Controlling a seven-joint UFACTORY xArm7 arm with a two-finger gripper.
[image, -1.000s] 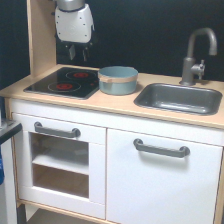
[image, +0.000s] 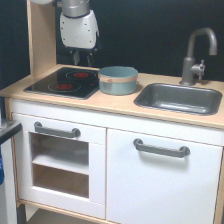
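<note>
My gripper (image: 83, 61) hangs below the white wrist at the upper left, above the far side of the stove. Its dark fingers stand apart, and I see nothing between them. Just right of the stove, a grey-green pot (image: 118, 82) with a small side handle stands upright on the wooden counter. The gripper is to the left of the pot and farther back, with no contact that I can make out. Against the dark wall the fingertips are small and hard to see.
The black stove top (image: 64, 83) with red burner rings is bare. A grey sink (image: 180, 98) with a tall faucet (image: 194, 55) lies to the right. Below the counter, the oven door (image: 57, 131) and the white cabinet door (image: 160, 185) are closed.
My gripper has moved a little down and to the right, closer to the pot. Pot, stove and sink look unmoved.
</note>
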